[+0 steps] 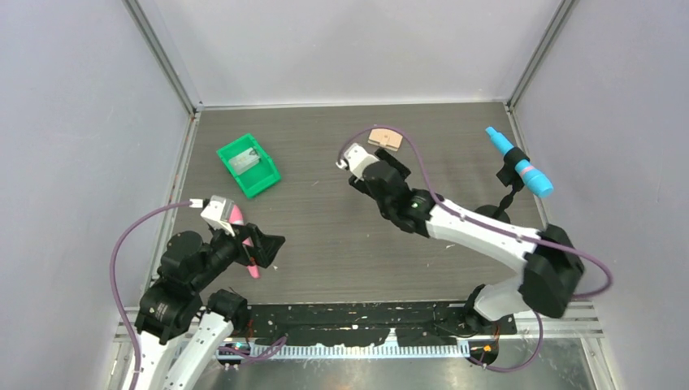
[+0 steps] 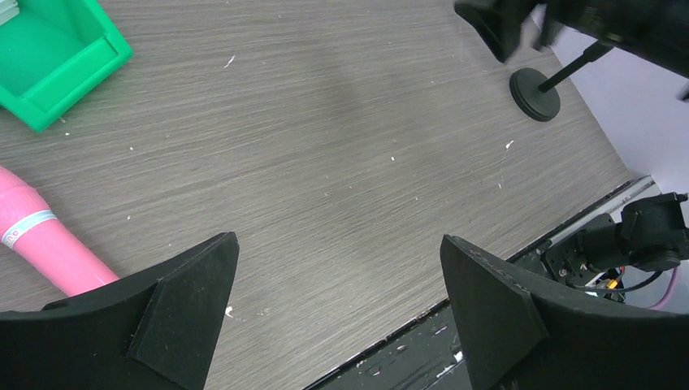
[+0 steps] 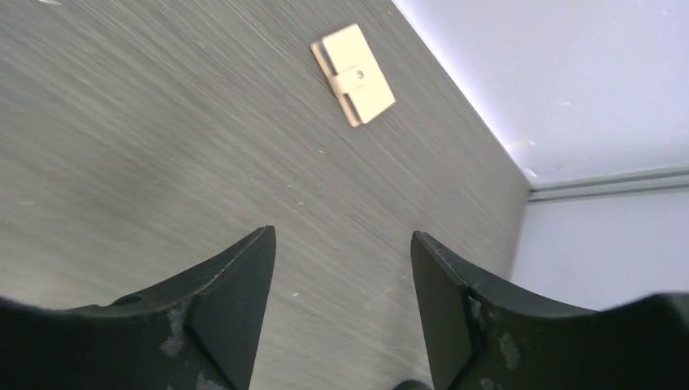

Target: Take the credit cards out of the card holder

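The beige card holder (image 1: 385, 139) lies closed on the table near the back wall; no cards show. In the right wrist view the same holder (image 3: 354, 75) is ahead of the fingers, with its snap strap visible. My right gripper is part open over bare table, nothing between its fingers, and in the top view it stands just front of the holder, apart from it. On the left side, my left gripper is open and empty above the table, far from the holder.
A green tray (image 1: 273, 180) with a clear item inside stands at the left. A pink toy microphone (image 1: 253, 271) lies partly under the left arm. At the right, a blue toy microphone is held on a black stand (image 1: 492, 213). The table's middle is clear.
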